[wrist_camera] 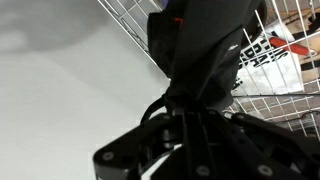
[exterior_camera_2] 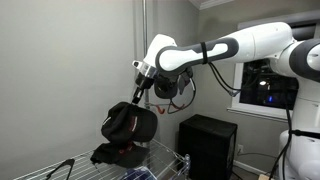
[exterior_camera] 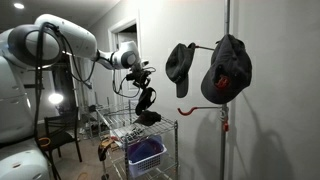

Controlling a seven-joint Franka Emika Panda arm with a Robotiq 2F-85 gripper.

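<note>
A black cap (exterior_camera: 146, 100) hangs from my gripper (exterior_camera: 139, 84), clear of most of the wire shelf. In the second exterior view the same cap (exterior_camera_2: 132, 122) tilts below the gripper (exterior_camera_2: 137, 99), which pinches a thin part of it. From the wrist, dark cloth (wrist_camera: 205, 45) runs straight out of the shut fingertips. Under the held cap, another black cap (exterior_camera_2: 118, 155) lies on the wire shelf (exterior_camera_2: 85, 172); whether the two touch I cannot tell.
Two dark caps (exterior_camera: 229, 70) hang on a metal pole's arms at the right, above a red hook (exterior_camera: 199, 110). A blue-and-white basket (exterior_camera: 147, 150) sits on the lower shelf. A black cabinet (exterior_camera_2: 207, 147) stands beyond the rack.
</note>
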